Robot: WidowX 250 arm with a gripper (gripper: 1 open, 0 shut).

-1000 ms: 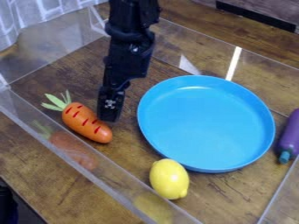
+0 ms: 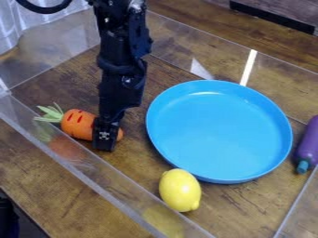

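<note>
My black gripper (image 2: 104, 132) is lowered over an orange toy carrot (image 2: 77, 124) with green leaves at the left. Its fingers are down at the carrot's right part and partly cover it; they are open, as far as this view shows. A wide blue plate (image 2: 218, 125) lies to the right of the gripper.
A yellow lemon (image 2: 180, 191) lies below the plate, and a purple eggplant (image 2: 308, 144) at the right edge. Clear walls surround the wooden surface (image 2: 62, 70); the area behind the carrot is free.
The gripper has come down and left onto the carrot. The carrot has shifted slightly and now lies more nearly sideways.
</note>
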